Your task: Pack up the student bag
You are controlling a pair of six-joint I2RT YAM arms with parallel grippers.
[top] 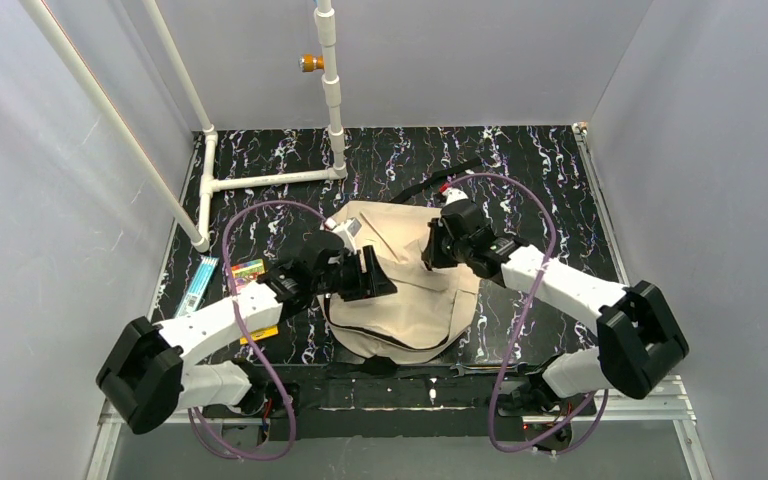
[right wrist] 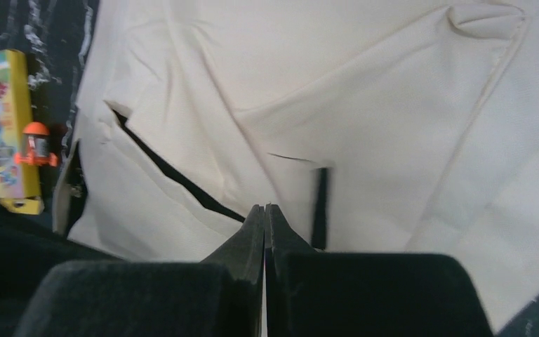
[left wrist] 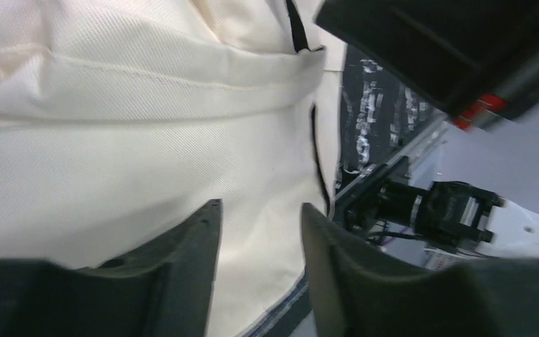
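Observation:
A cream canvas bag lies flattened in the middle of the table, its dark zipper opening showing along one side. My left gripper hangs over the bag's middle, fingers apart with nothing seen between them; in the left wrist view its fingertips are above plain cloth. My right gripper is low over the bag's right part, shut, with only cloth and a dark strip visible beyond its tips.
A colourful box with a small orange item and a light blue pack lie left of the bag. A white pipe frame stands at the back left; table is clear right of the bag.

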